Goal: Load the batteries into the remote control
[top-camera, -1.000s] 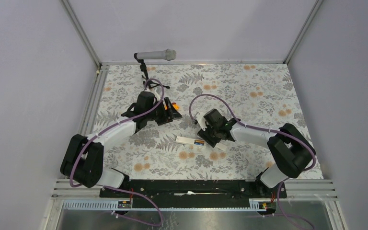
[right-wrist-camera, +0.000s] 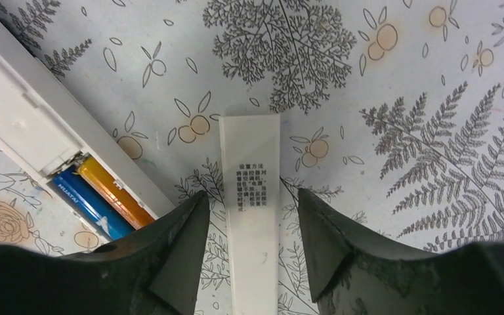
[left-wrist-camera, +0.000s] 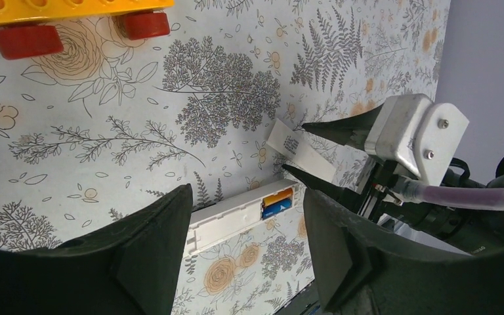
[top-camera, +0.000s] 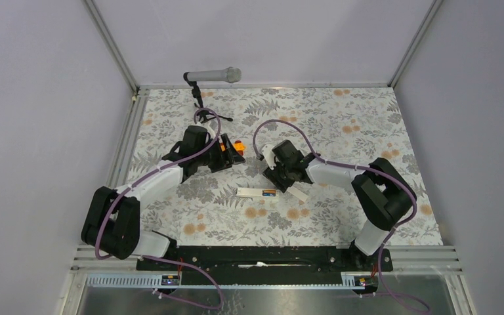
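Observation:
The white remote control (top-camera: pixel 249 192) lies back side up in the middle of the table. In its uncovered compartment a blue battery (right-wrist-camera: pixel 90 202) and an orange battery (right-wrist-camera: pixel 115 192) lie side by side. Just right of the remote rests the loose white battery cover (right-wrist-camera: pixel 254 230), printed with dark characters. My right gripper is part open above this cover, its fingers on either side in view and apart from each other. Up and left of the remote, my left gripper hangs part open with nothing held between its fingers.
A yellow-orange block with red feet (left-wrist-camera: pixel 72 10) stands behind the left gripper. Farther back is a microphone (top-camera: pixel 213 75) on a small black stand. The right half and the front of the table are clear.
The right gripper has moved left and slightly back over one second. The remote has shifted slightly left and turned straighter. My left gripper moved a little left.

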